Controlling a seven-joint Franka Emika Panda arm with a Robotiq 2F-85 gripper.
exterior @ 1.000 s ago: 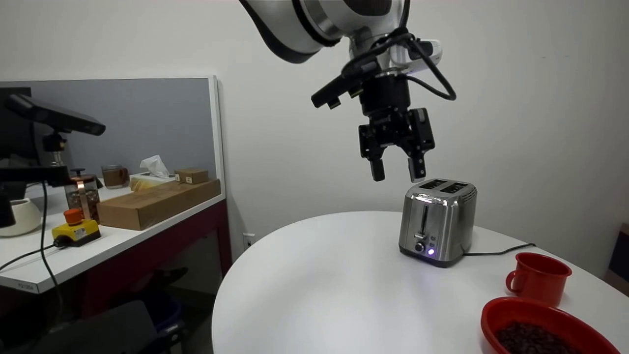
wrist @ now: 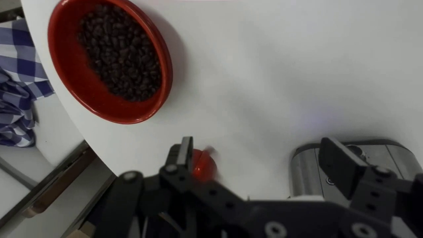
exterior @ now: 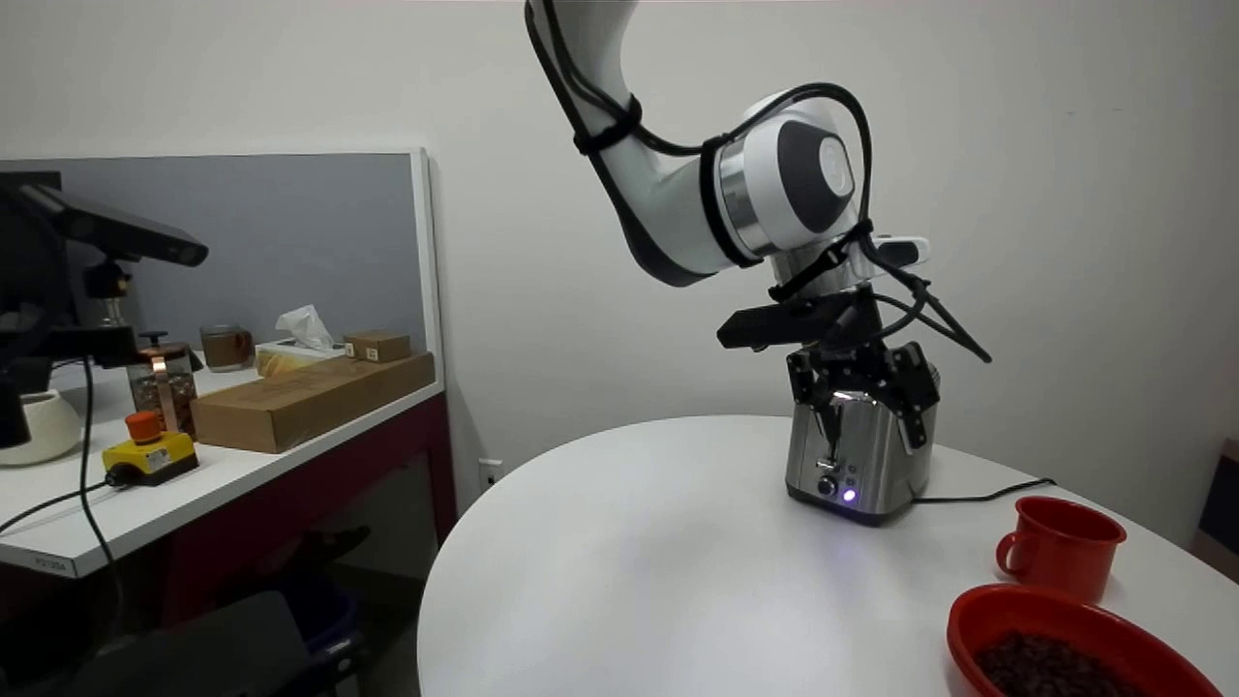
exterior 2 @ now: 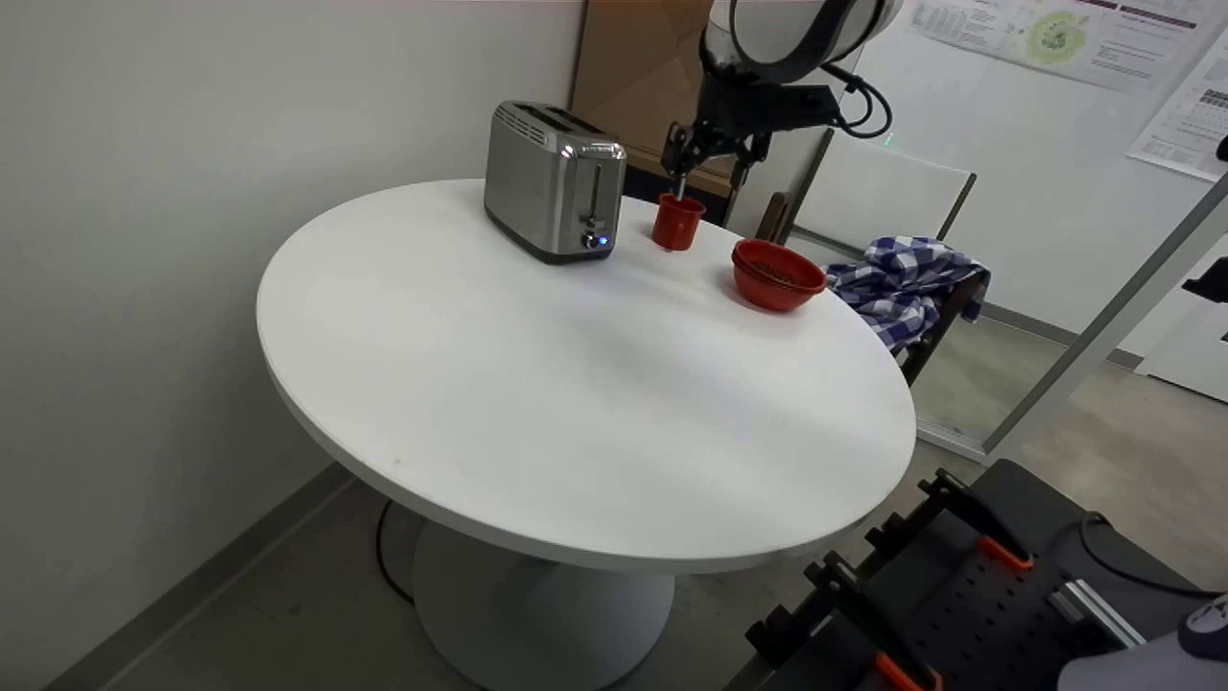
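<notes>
My gripper (exterior: 868, 432) hangs in front of the silver toaster (exterior: 865, 470) as exterior view 1 sees it, open, with no object held. From the other side, the gripper (exterior 2: 708, 190) appears above and behind the red mug (exterior 2: 676, 225), while the toaster (exterior 2: 554, 184) stands clear of it to the left. Looking down in the wrist view, one finger (wrist: 184, 152) partly covers the mug (wrist: 204, 166); the other overlaps the toaster (wrist: 309, 170). Dark beans lie in a red bowl (wrist: 69, 55) at upper left. Whether a finger touches anything, I cannot tell.
A power cord (exterior: 987, 498) runs from the toaster across the white round table (exterior: 604, 569). Most of the tabletop is bare. Beyond its edge is a blue checked cloth (exterior 2: 904, 288) on a chair. A side desk (exterior: 232, 494) holds boxes and an emergency stop button (exterior: 149, 451).
In exterior view 1 my gripper has moved down and to the right, from above the table to in front of the toaster. It stays open. Toaster, mug and bowl have not moved.
</notes>
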